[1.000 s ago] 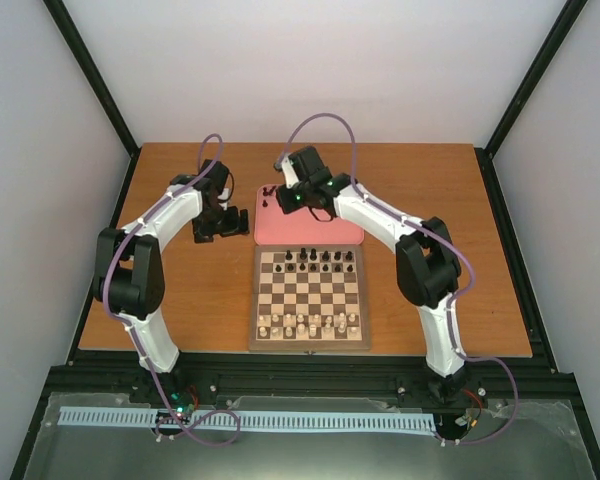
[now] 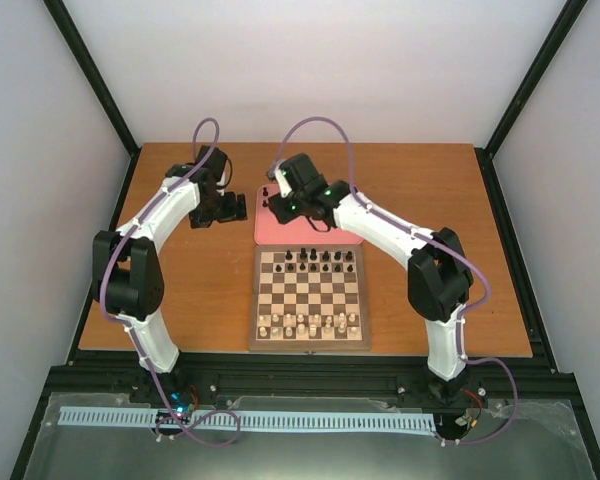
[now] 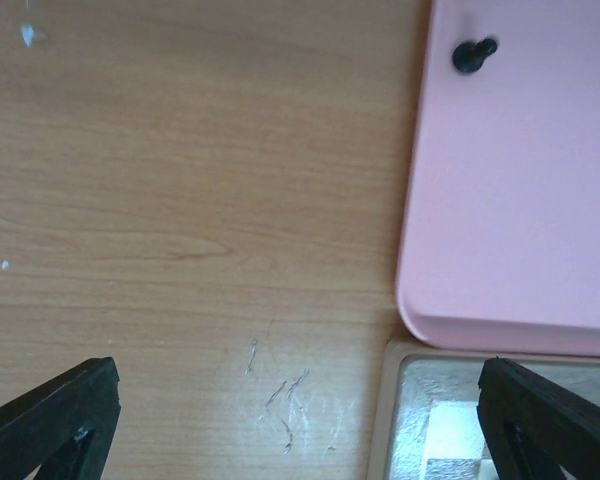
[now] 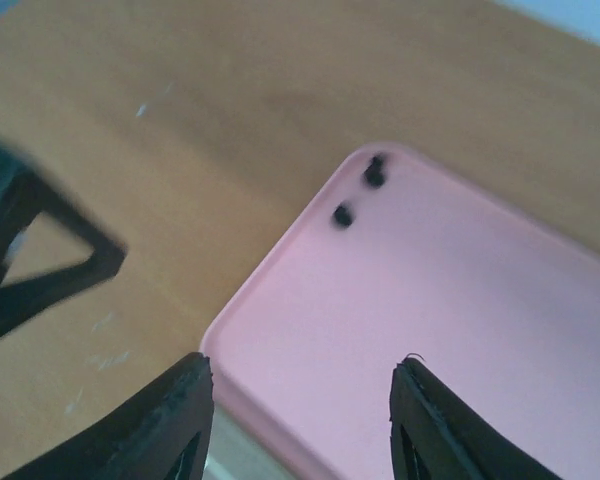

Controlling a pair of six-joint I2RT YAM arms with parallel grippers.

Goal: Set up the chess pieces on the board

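The chessboard [image 2: 310,298] has dark pieces [image 2: 313,262] along its far side and light pieces [image 2: 310,327] along its near side. Behind it lies a pink tray [image 2: 320,234]. Two dark pieces, a far one [image 4: 375,172] and a nearer one [image 4: 343,215], stand in the tray's far left corner. My right gripper [image 2: 277,203] is above the tray's left part; in its wrist view the fingers [image 4: 170,425] are apart with nothing between. My left gripper [image 2: 220,212] hangs open and empty over the table left of the tray.
In the right wrist view, part of the left gripper shows close by on the left. Bare wooden table [image 2: 430,190] lies free to the right of the tray. The board's frame [image 2: 363,340] sits right against the tray's near edge.
The left arm has shifted only slightly.
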